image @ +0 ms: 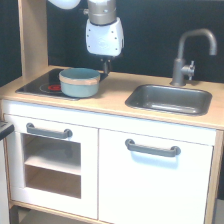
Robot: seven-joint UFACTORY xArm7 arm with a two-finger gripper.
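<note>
A teal pot (79,87) with a tan rim stands upright on the left of the toy kitchen's counter, over the black cooktop (42,84). The white gripper (104,72) hangs down from the top of the view, just behind the pot's right side. Its dark fingers (105,64) reach down close to the rim. At this size I cannot tell whether they touch the pot, or whether they are apart or together.
On the right a metal sink (170,98) is set into the wooden counter (112,99), with a grey faucet (183,62) behind it. Below are a windowed oven door (54,130) and a white cabinet door (150,180), each with a dark handle.
</note>
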